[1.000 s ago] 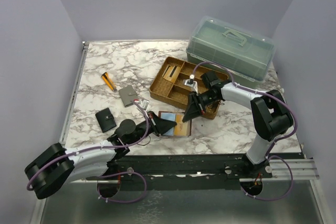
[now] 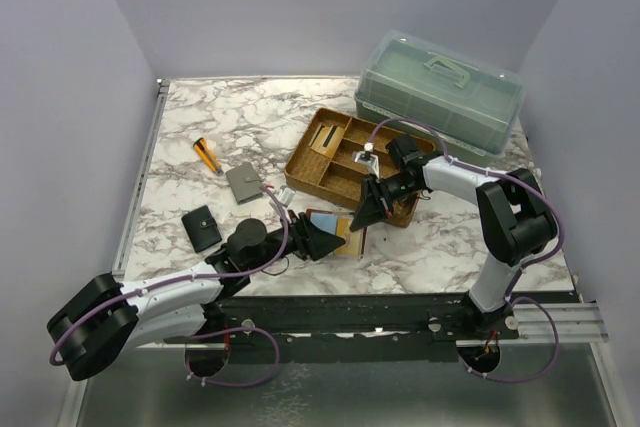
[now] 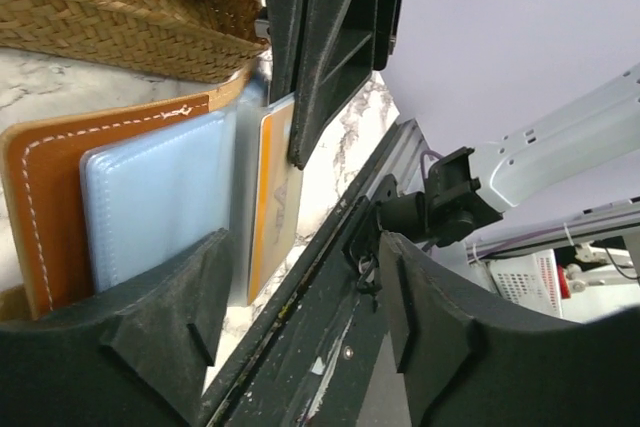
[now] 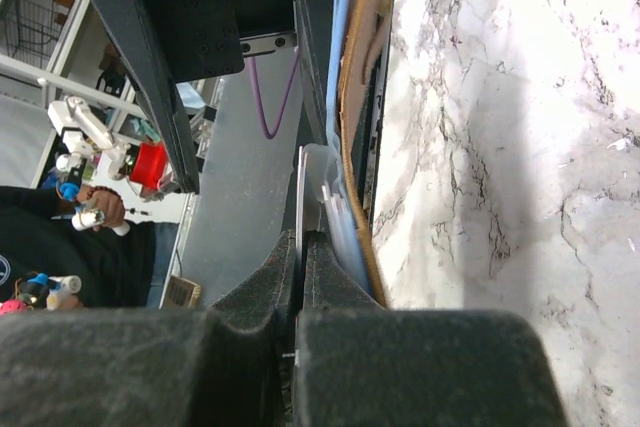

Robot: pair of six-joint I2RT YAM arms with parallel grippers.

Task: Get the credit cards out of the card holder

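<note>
The open card holder [image 3: 50,197] stands between my grippers, brown leather with blue sleeves [image 3: 155,197] and a pale card [image 3: 276,192] with an orange stripe at its right end. My left gripper is part open at that end, its fingers either side of the card, apparently not closed on it. My right gripper [image 2: 362,217] is shut at the holder's top edge; in the left wrist view its fingers are at the card's top. Whether anything thin is between them I cannot tell.
A woven compartment tray [image 2: 310,162] lies behind, with a clear green case [image 2: 430,107] beyond. A dark flat item [image 2: 200,229], a grey one [image 2: 244,182] and a yellow cutter [image 2: 206,155] lie on the left of the marble board.
My left gripper has shifted slightly rightward and up along the holder. My right gripper has stayed nearly still.
</note>
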